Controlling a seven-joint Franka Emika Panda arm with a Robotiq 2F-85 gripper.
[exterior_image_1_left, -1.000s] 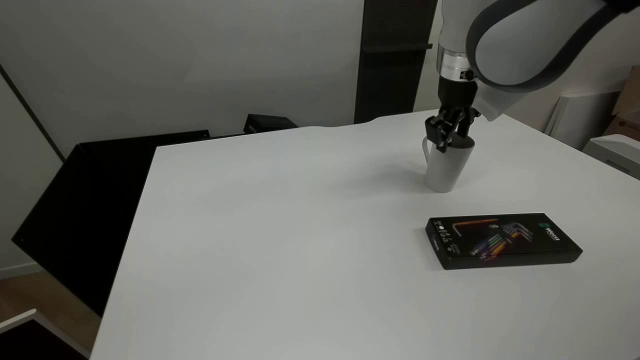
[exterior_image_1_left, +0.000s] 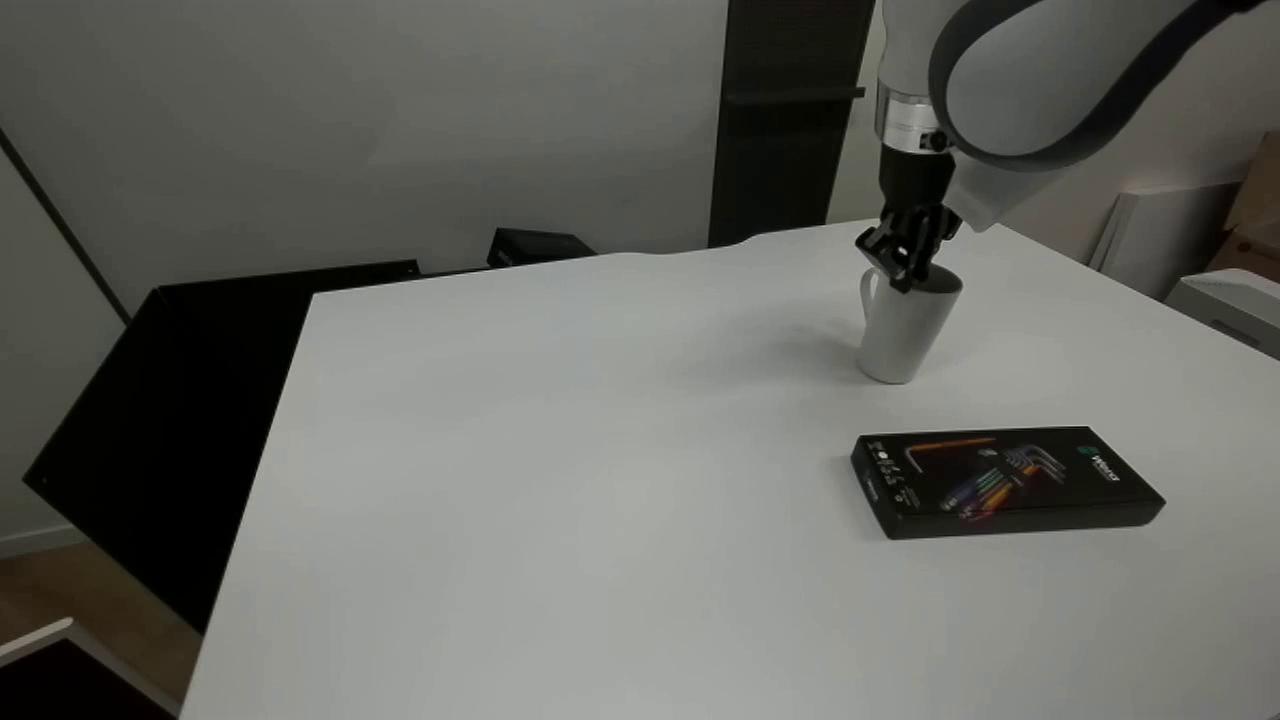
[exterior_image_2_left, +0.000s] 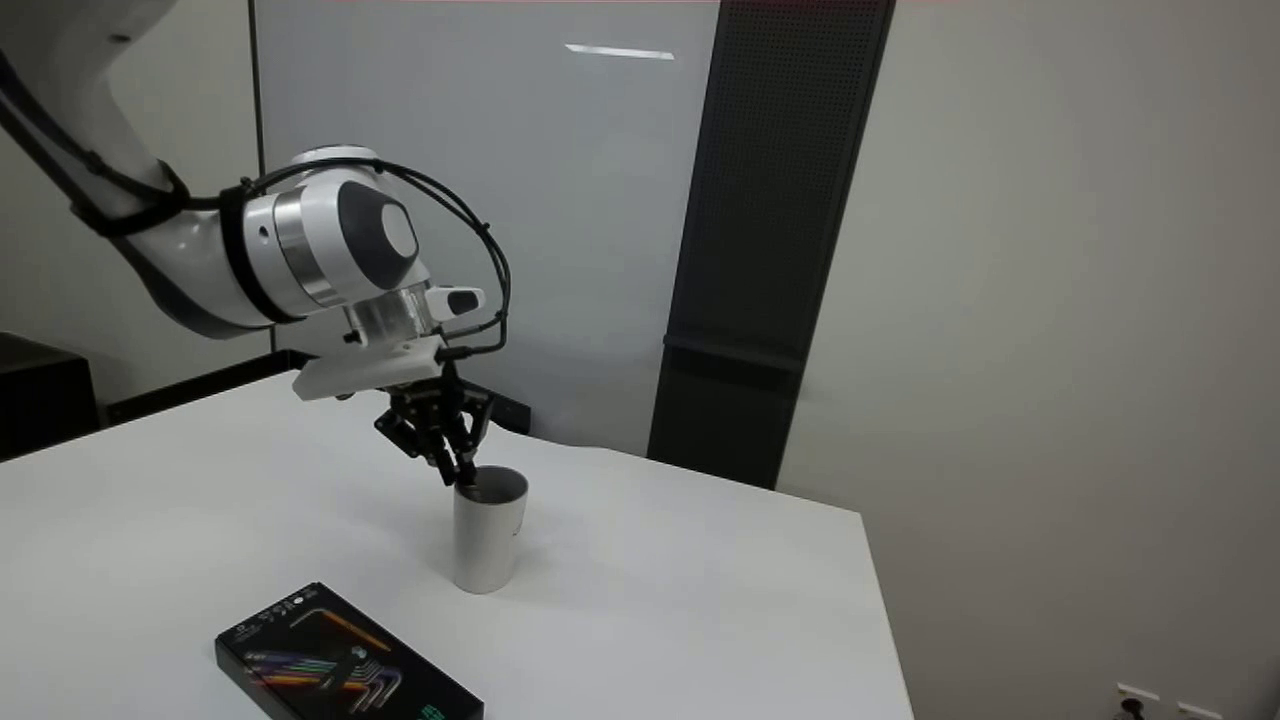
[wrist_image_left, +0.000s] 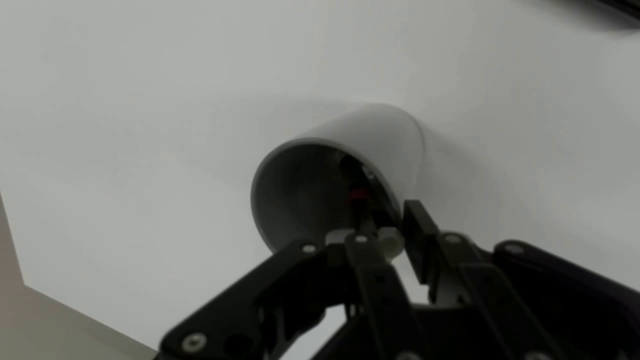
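Note:
The white mug (exterior_image_1_left: 908, 330) is at the right rear of the white table, on or very close to its surface. My gripper (exterior_image_1_left: 908, 270) points down over its rim, on the handle side in exterior view 1. The wrist view puts one of its fingers (wrist_image_left: 363, 258) over the mug's opening and the other outside the wall, and it is shut on the marker standing in the mug (wrist_image_left: 393, 135). Inside the mug, the dark marker with a red band (wrist_image_left: 358, 194) shows beside the wall. The exact contact is hidden by the fingers.
A flat black box (exterior_image_1_left: 1008, 480) with pictures of coloured hex keys lies in front of the mug, apart from it. The table (exterior_image_1_left: 528, 480) is bare to the left. Its far edge runs behind the mug.
In exterior view 1, the mug has shifted slightly to the right, with my gripper at its rim. The black box has not moved.

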